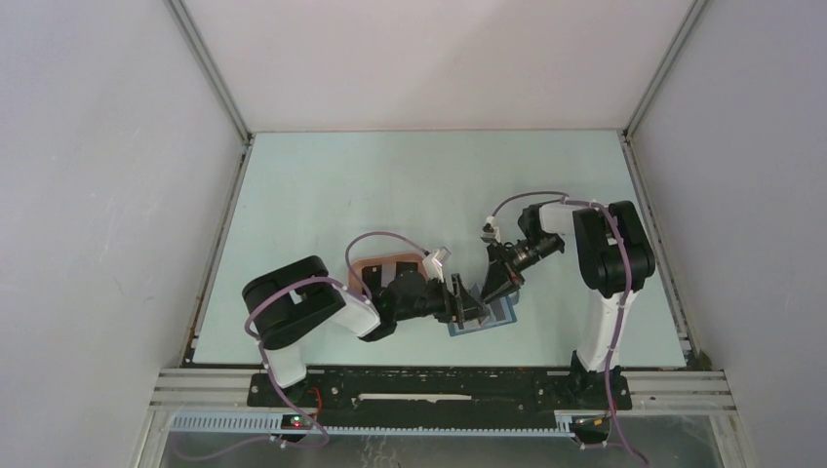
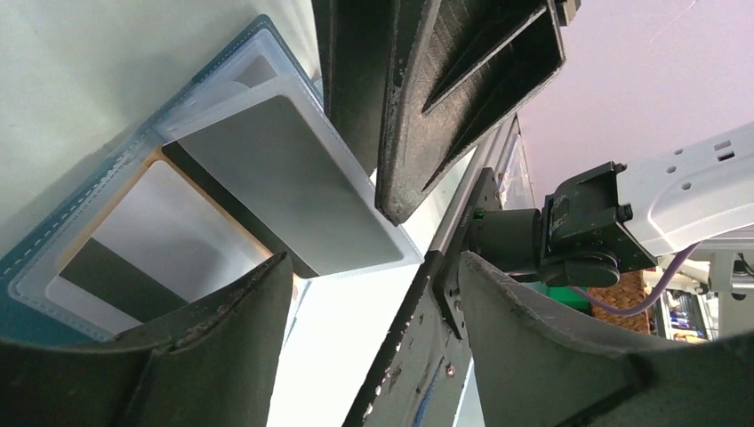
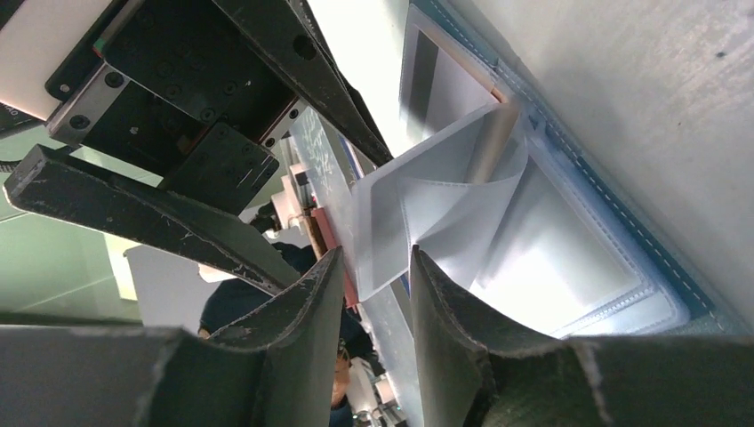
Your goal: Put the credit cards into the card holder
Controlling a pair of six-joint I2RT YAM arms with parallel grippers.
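The blue-edged card holder [image 1: 501, 313] lies near the table's front, partly covered by both grippers. In the left wrist view, a grey card [image 2: 283, 182] shows in its clear sleeve, with a paler card [image 2: 169, 231] beside it. My left gripper [image 1: 470, 304] is open over the holder, nothing between its fingers. Just right of it, my right gripper [image 1: 490, 294] has a narrow gap between its fingertips. A clear sleeve [image 3: 458, 209] stands lifted and bowed beyond those right fingers [image 3: 433, 298]; whether they touch it I cannot tell.
A brown tray [image 1: 357, 285] holding dark cards stands left of the holder, partly under my left arm. Both grippers are very close together over the holder. The back of the table [image 1: 390, 175] is clear.
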